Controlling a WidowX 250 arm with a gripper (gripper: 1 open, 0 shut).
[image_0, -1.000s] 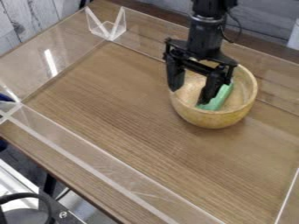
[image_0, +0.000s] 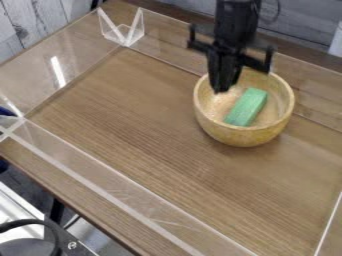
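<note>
A round tan bowl (image_0: 214, 117) stands on the wooden table at the right of centre, with a green oblong block (image_0: 243, 107) lying inside it on the right side. My black gripper (image_0: 230, 53) is above the back of the bowl. Its fingers are blurred, and nothing clearly shows between them; whether it is shut is hard to see.
The wooden table (image_0: 127, 165) is clear to the left of and in front of the bowl. A small clear plastic object (image_0: 122, 25) sits at the back left. A black coiled item (image_0: 30, 240) lies at the bottom left, off the table's edge.
My gripper has risen from inside the bowl to above its back part. The green block remains in the bowl.
</note>
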